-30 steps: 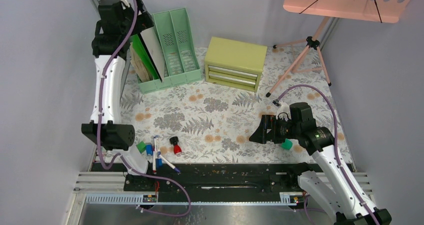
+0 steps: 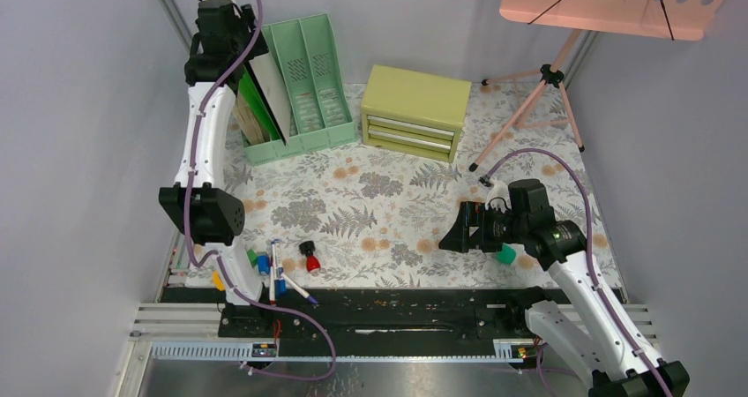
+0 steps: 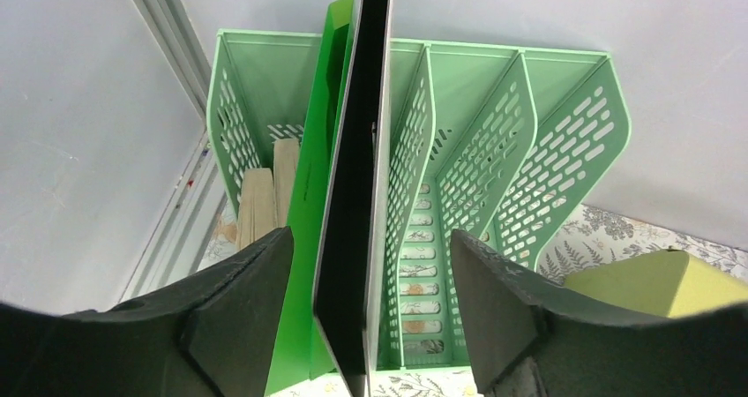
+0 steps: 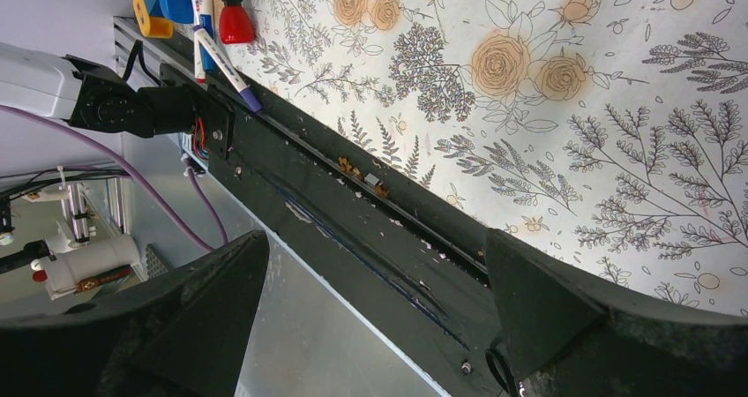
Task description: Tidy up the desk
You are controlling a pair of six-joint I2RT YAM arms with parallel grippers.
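Observation:
At the back left stands the green file rack (image 2: 319, 136), with wooden pieces (image 2: 247, 122), a green folder (image 2: 251, 97) and a black-and-white board (image 2: 275, 93) upright in its left part. My left gripper is over the rack, its fingers (image 3: 251, 278) spread to either side of the board (image 3: 348, 194) and green folder (image 3: 304, 212). Gaps show between the fingers and these items. On the right half of the desk, my right gripper (image 2: 457, 229) hangs open and empty. Markers (image 2: 300, 288) and a red-and-black item (image 2: 310, 256) lie at the front left.
A yellow-green drawer box (image 2: 415, 106) stands right of the rack. Behind on the right is a pink stand (image 2: 551, 78). A green block (image 2: 504, 254) lies beneath the right arm. The patterned desk middle (image 2: 362, 207) is clear.

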